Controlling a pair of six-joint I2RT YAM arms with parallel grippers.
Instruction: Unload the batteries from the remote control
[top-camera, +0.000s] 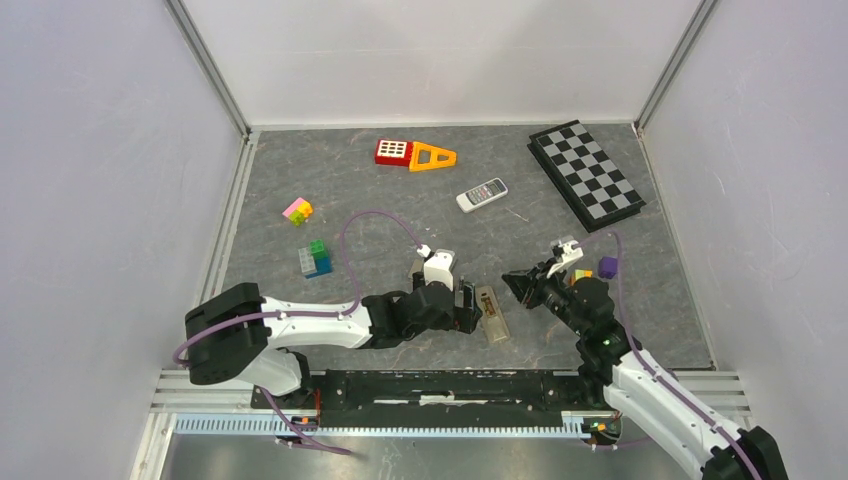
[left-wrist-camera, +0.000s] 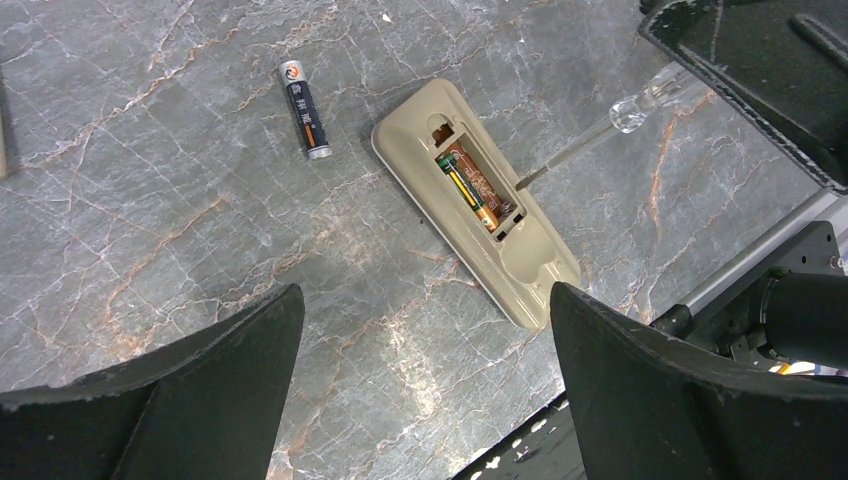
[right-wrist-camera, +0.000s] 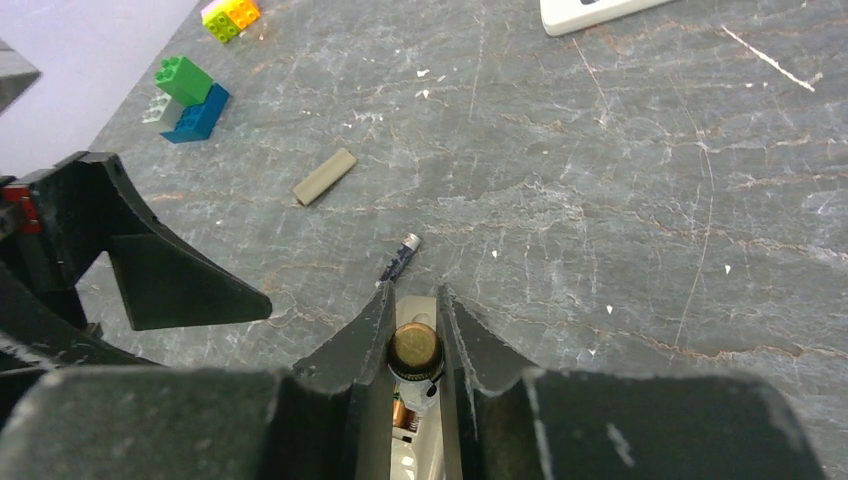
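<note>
The beige remote control (left-wrist-camera: 475, 205) lies back up, its battery bay uncovered. A black, green and orange battery (left-wrist-camera: 467, 193) sits in the bay next to a brown strip that I cannot make out. Apart from the remote, a dark battery (left-wrist-camera: 304, 110) lies on the table. Wide open and empty, my left gripper is over the table at the remote's near side. My right gripper is shut on a screwdriver with a clear handle (left-wrist-camera: 632, 110); its thin shaft (left-wrist-camera: 570, 155) points at the remote's edge beside the bay. Whether the tip touches is unclear.
The beige battery cover (right-wrist-camera: 325, 177) lies beyond the loose battery. A white remote (top-camera: 482, 195), toy bricks (top-camera: 315, 260), a red and yellow toy (top-camera: 415, 154) and a checkerboard (top-camera: 588, 174) stand farther off.
</note>
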